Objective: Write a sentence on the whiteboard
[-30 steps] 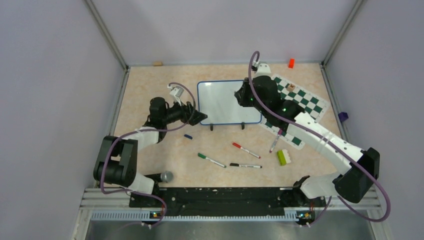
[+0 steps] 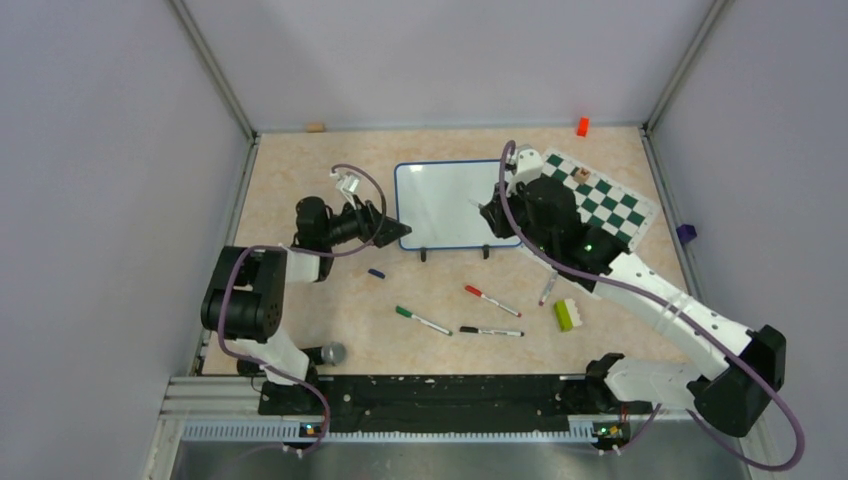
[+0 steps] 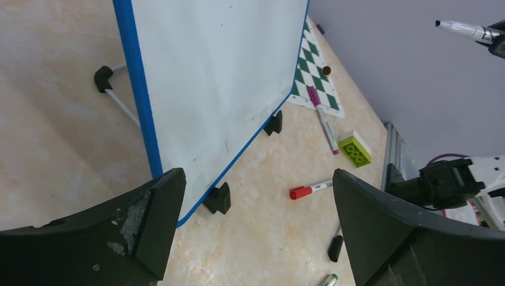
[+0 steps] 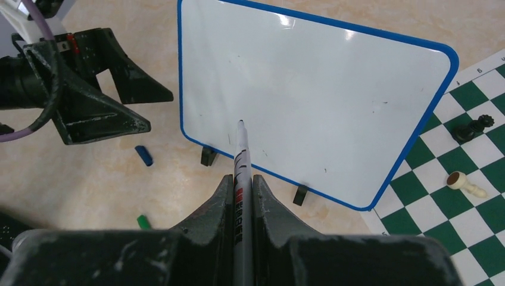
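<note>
The whiteboard (image 2: 440, 205), blue-rimmed and propped on small black feet, is blank but for a few specks and a short faint stroke low on its left part. My right gripper is shut on a white marker (image 4: 241, 149), its uncapped dark tip pointing away from the fingers. In the left wrist view the marker (image 3: 461, 28) hangs in the air to the right of the board. Beside the board's lower left corner, my left gripper stands open and empty. Whether its left finger touches the rim, I cannot tell.
Red (image 2: 492, 301), green (image 2: 424, 320) and black (image 2: 491, 331) markers lie in front of the board, with a small blue cap (image 2: 376, 273) to their left. A checkered mat (image 2: 625, 212) and a green-white block (image 2: 567, 315) are on the right.
The left gripper has shifted slightly left.
</note>
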